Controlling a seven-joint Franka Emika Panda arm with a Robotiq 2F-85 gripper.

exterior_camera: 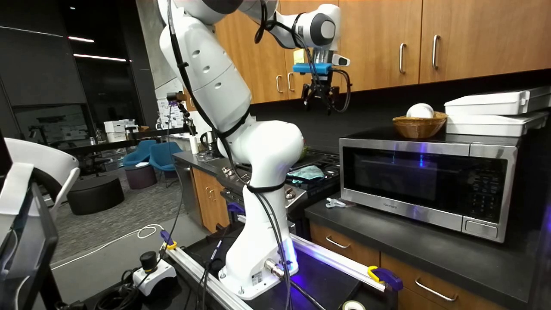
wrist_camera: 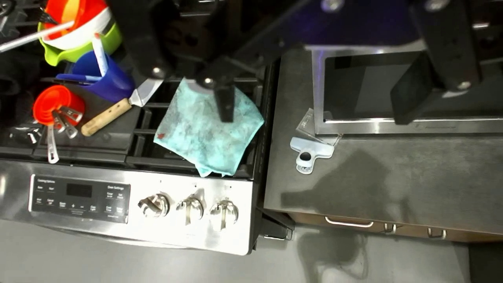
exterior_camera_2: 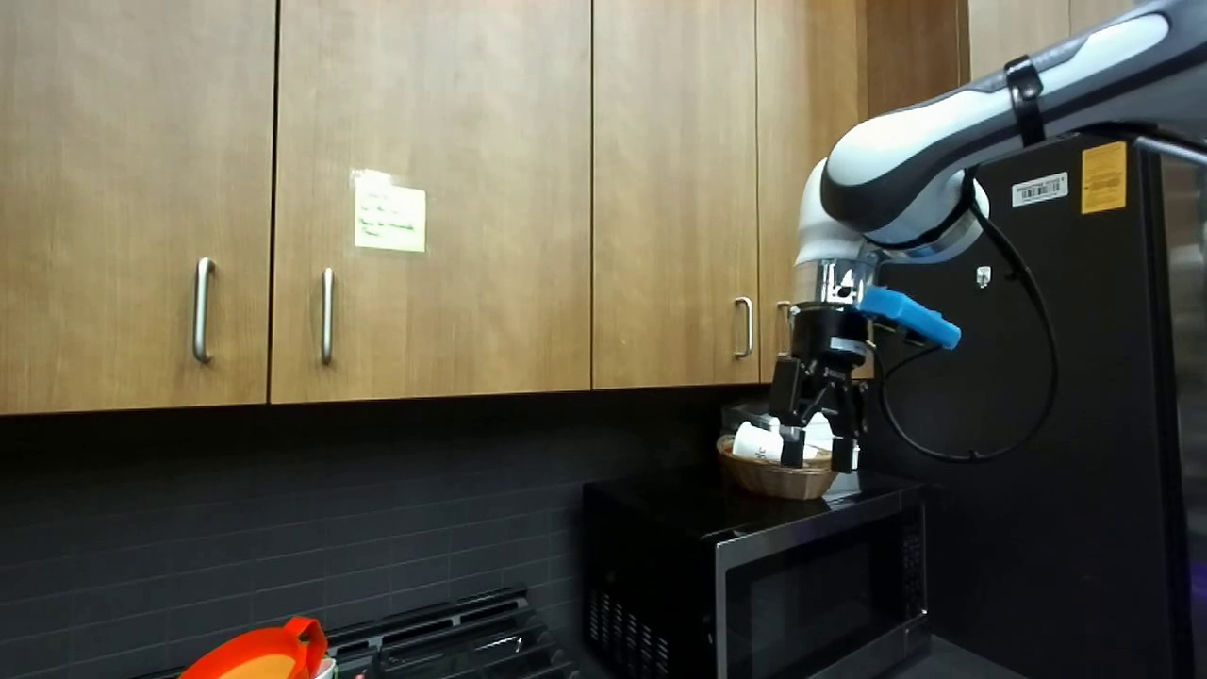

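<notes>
High in the air, my gripper (exterior_camera: 318, 106) hangs pointing down, its fingers spread wide with nothing between them. In the wrist view one fingertip (wrist_camera: 226, 107) overlaps the teal cloth (wrist_camera: 202, 136) on the stove, and the other overlaps the microwave front (wrist_camera: 363, 126); both are well above these. A pale clip (wrist_camera: 311, 150) lies on the counter in front of the microwave. From exterior view 2, the gripper (exterior_camera_2: 817, 455) appears in front of a wicker basket (exterior_camera_2: 769, 480) holding a white mug (exterior_camera_2: 755, 442).
Wooden cabinets (exterior_camera_2: 441, 306) line the wall near the arm. Left on the stove are a blue cup (wrist_camera: 111, 85), red measuring cups (wrist_camera: 56, 101), stacked bowls (wrist_camera: 80, 37) and a wooden-handled spatula (wrist_camera: 106, 117). White boxes (exterior_camera: 485, 105) sit on the microwave. Much of the counter (wrist_camera: 438, 174) is bare.
</notes>
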